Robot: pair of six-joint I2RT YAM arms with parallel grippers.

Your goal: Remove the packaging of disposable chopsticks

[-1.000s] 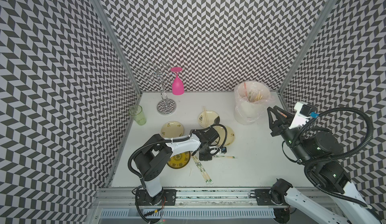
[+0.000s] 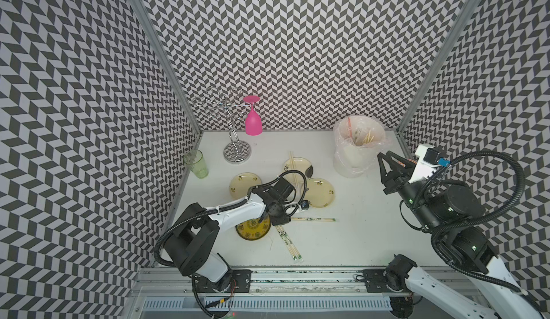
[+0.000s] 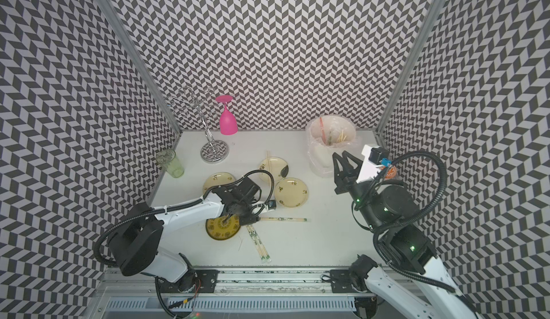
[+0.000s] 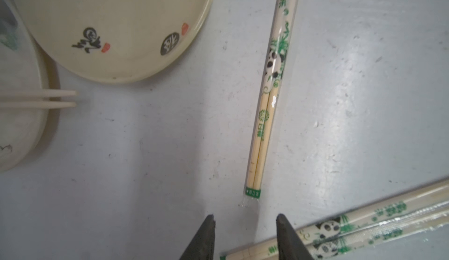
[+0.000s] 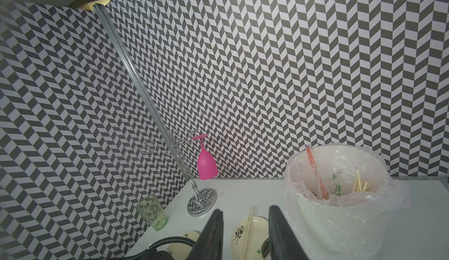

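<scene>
A wrapped chopstick pair [image 4: 263, 133] lies on the table under my left gripper, which is open with nothing between its fingers, the pair's end just beyond the fingertips in the left wrist view. Two more wrapped pairs [image 4: 374, 220] lie crosswise beside it, also seen at the table front [image 2: 289, 244]. Unwrapped chopsticks [image 5: 248, 225] rest on a back plate. My right gripper [image 2: 389, 158] is raised at the right, near the bin, fingers apart and empty.
Plates [image 2: 320, 193] fill the middle. A bin [image 2: 352, 161] with a plastic liner stands back right, a green glass [image 2: 197, 164] at left, a chrome rack [image 2: 236, 155] with a pink goblet [image 2: 253, 124] behind. The front right is clear.
My left arm has moved left since about a second ago, uncovering more of the crosswise-lying pair. The right gripper has shifted slightly left.
</scene>
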